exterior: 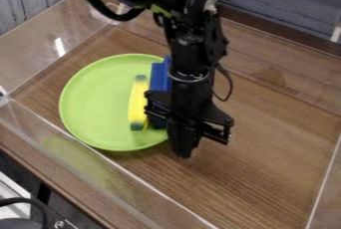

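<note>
A green round plate (pixel 94 109) lies on the left part of the wooden surface. On it are a yellow bar-shaped object (pixel 138 102) with pale green at its lower end and a blue object (pixel 160 74), partly hidden behind the black arm. The gripper (pixel 184 141) hangs low at the plate's right edge, its tip over or near the wood; it looks shut, and nothing shows between its fingers.
The wooden surface (pixel 253 173) is clear to the right. Transparent low walls edge it at left and front, and a grey wall (pixel 280 24) runs along the back. A black cable lies at the lower left corner.
</note>
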